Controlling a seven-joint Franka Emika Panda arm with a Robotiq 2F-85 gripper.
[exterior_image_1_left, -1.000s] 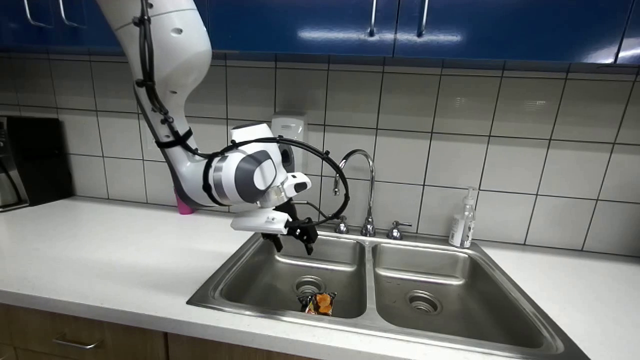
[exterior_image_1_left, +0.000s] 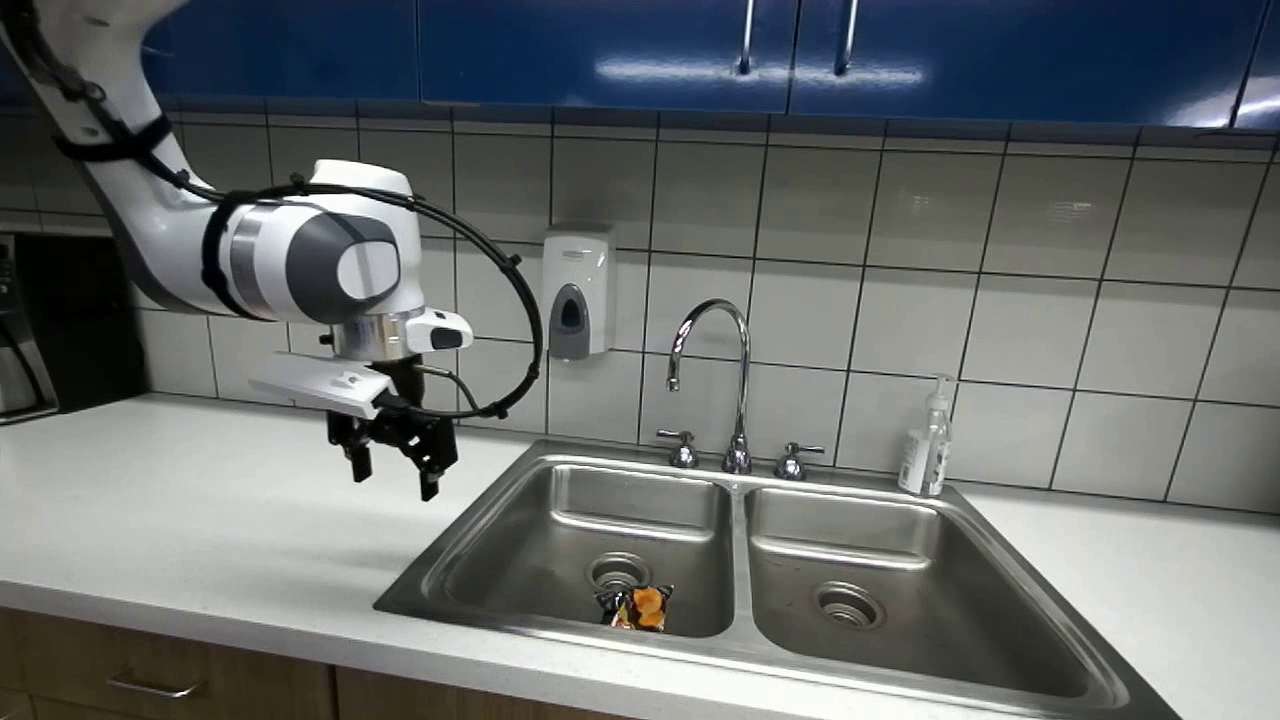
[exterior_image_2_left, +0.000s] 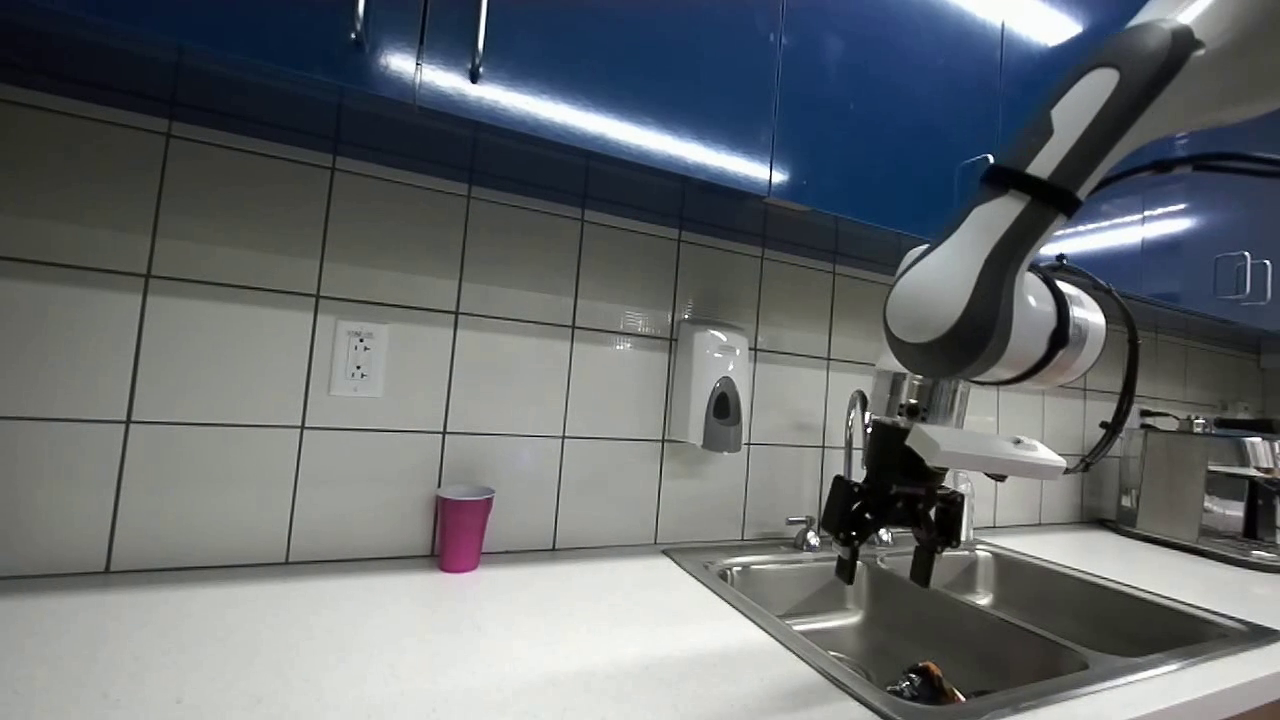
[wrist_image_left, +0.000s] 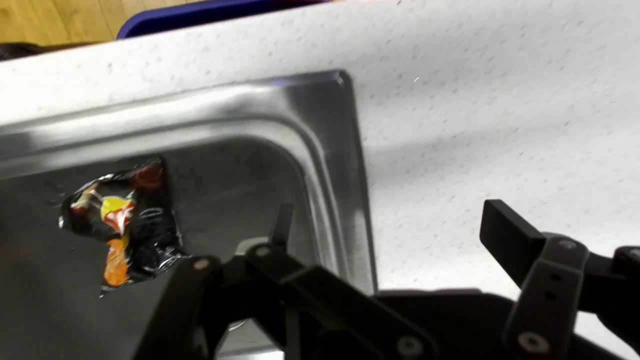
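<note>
A crumpled black and orange snack packet (exterior_image_1_left: 638, 607) lies on the floor of the sink's left basin, close to its front wall and drain. In the wrist view the packet (wrist_image_left: 141, 225) shows at the left, inside the steel basin. My gripper (exterior_image_1_left: 393, 482) hangs open above the counter, left of the sink, with nothing between its fingers. The wrist view has one finger (wrist_image_left: 510, 240) over white counter and the other over the basin's edge. The packet is well below and away from the gripper.
The double steel sink (exterior_image_1_left: 741, 576) has a tall faucet (exterior_image_1_left: 741, 384) behind it and a soap bottle (exterior_image_1_left: 926, 444) at its back right. A pink cup (exterior_image_2_left: 462, 530) stands by the wall. Counter (exterior_image_2_left: 396, 648) left of the sink is mostly clear.
My arm has swung left in exterior view 1, taking the gripper from above the left basin to over the counter and somewhat higher. The packet has stayed put; the cup is now hidden there.
</note>
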